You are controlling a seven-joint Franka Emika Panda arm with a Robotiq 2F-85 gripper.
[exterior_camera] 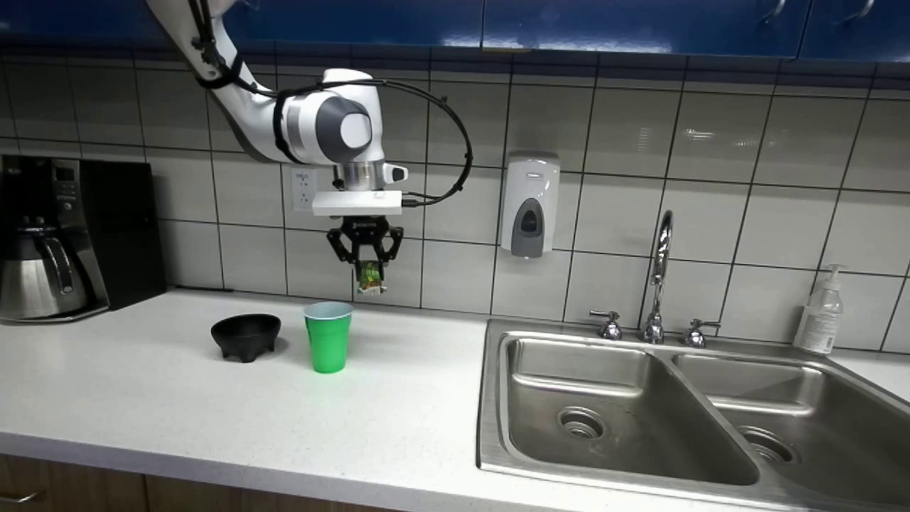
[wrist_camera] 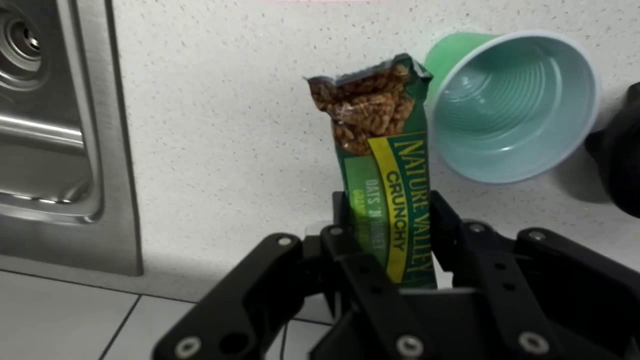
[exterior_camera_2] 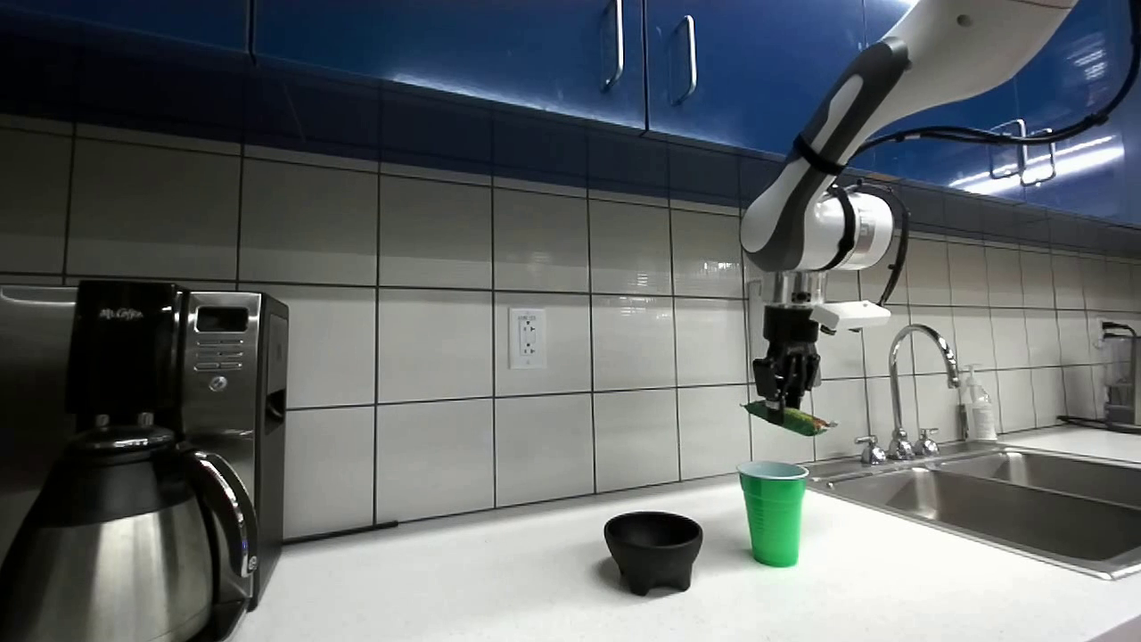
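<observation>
Between the fingers of my gripper [exterior_camera: 371, 272] is a green granola bar packet [wrist_camera: 390, 186], with the fingers shut on its sides. In the wrist view its wrapper reads Nature Valley Crunchy, and one end juts out past the fingertips. The bar hangs in the air well above the counter, nearly level in exterior view 2. Below it and a little to the left in exterior view 1, a green cup [exterior_camera: 329, 343] stands upright. Its pale inside [wrist_camera: 510, 114] looks empty in the wrist view. Left of the cup sits a black footed bowl [exterior_camera_2: 653, 547].
To the right lies a double steel sink [exterior_camera: 495, 401] with a tall faucet [exterior_camera: 661, 273]. A coffee maker [exterior_camera: 119, 230] stands at the far left. The tiled wall, with a soap dispenser [exterior_camera: 530, 205], is behind. White counter [exterior_camera: 409, 401] lies bare between cup and sink.
</observation>
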